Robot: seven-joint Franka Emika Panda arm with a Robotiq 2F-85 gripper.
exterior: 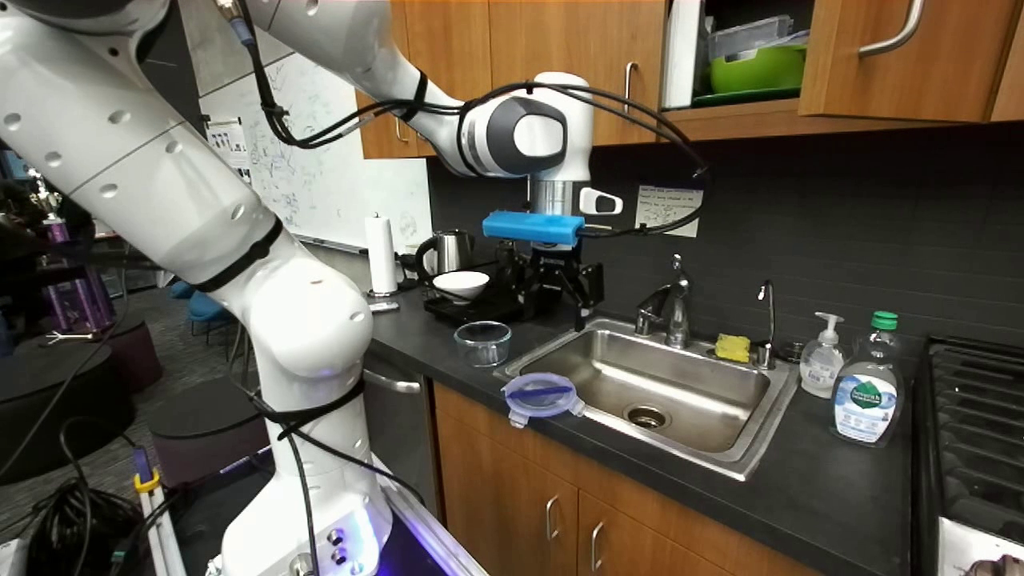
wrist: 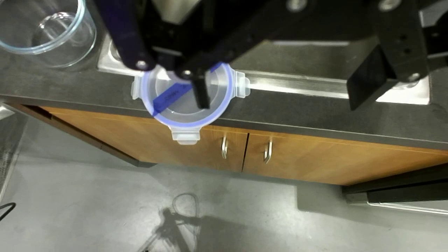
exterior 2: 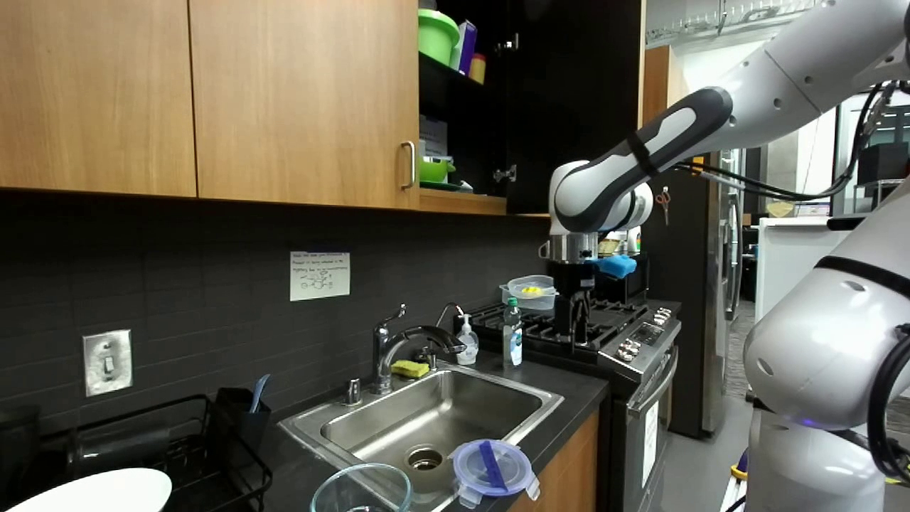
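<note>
My gripper is open with nothing between its fingers. The gripper [exterior: 557, 306] hangs high above the sink's front edge, pointing down. A round clear lid [exterior: 542, 398] with a blue rim, side clips and a blue strip lies by the sink's front left corner. One finger covers part of the lid [wrist: 170, 98] in the wrist view, and no contact shows. Left of the lid stands a round glass bowl [exterior: 482, 344], empty-looking and uncovered; the wrist view cuts off part of this bowl [wrist: 69, 46].
The steel sink [exterior: 662, 437] is empty, with a faucet [exterior: 678, 302] and yellow sponge [exterior: 732, 347] behind it. Soap bottles [exterior: 866, 384] stand to the right, near the stove [exterior: 984, 413]. A dish rack with a white bowl [exterior: 462, 283] sits at the left back.
</note>
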